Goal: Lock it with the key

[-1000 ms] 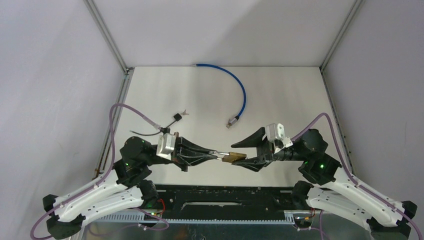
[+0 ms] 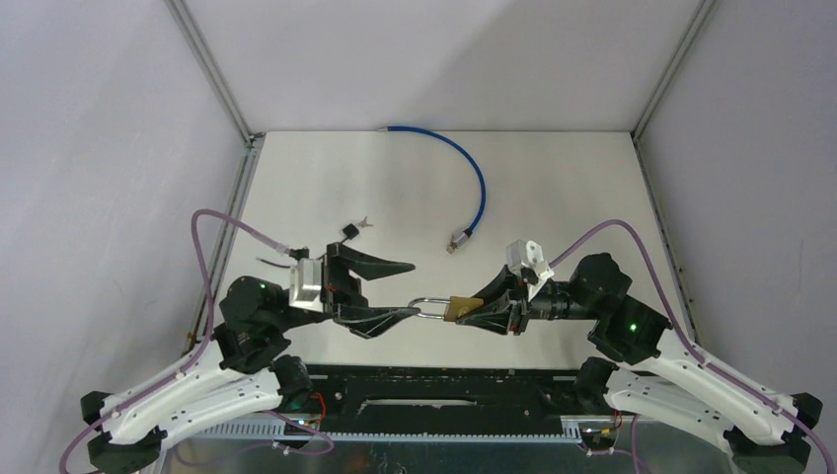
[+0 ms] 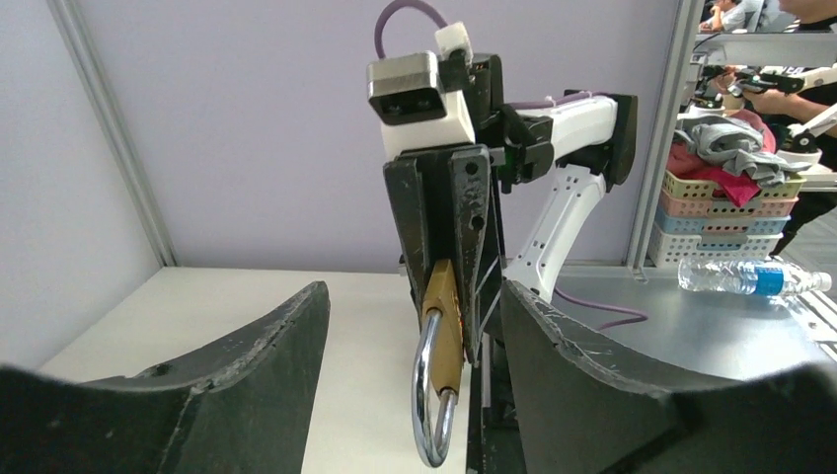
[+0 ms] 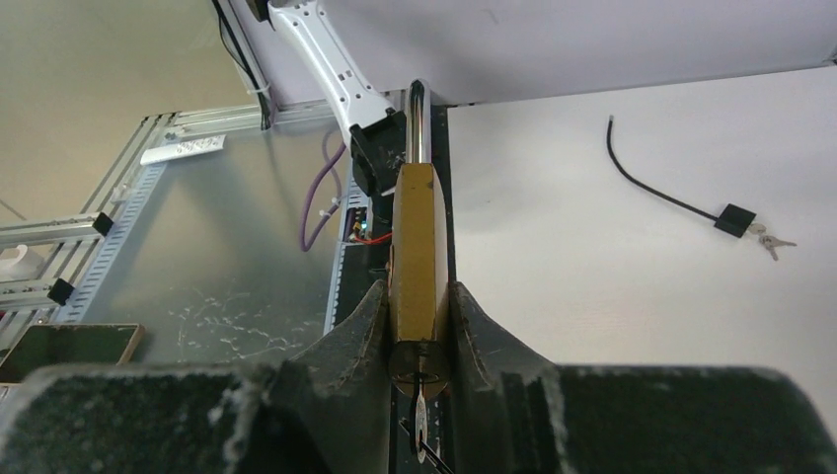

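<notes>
A brass padlock (image 2: 462, 308) with a steel shackle is held level above the mat by my right gripper (image 2: 486, 308), shut on its body; in the right wrist view the body (image 4: 419, 257) stands between the fingers. My left gripper (image 2: 409, 288) is open around the shackle's end, and in the left wrist view the shackle (image 3: 424, 395) sits between the parted fingers. The keys (image 2: 364, 222), with a black tag (image 2: 350, 231) and a dark cord, lie on the white board behind the left gripper.
A blue cable (image 2: 464, 158) with metal ends lies curved at the back of the white board (image 2: 572, 197). The board's back right is clear. A dark strip (image 2: 454, 385) runs along the front edge. Walls enclose the sides and back.
My left gripper has opened from the shackle, its upper finger rising. My right gripper has shut on the padlock's body and shifted slightly left.
</notes>
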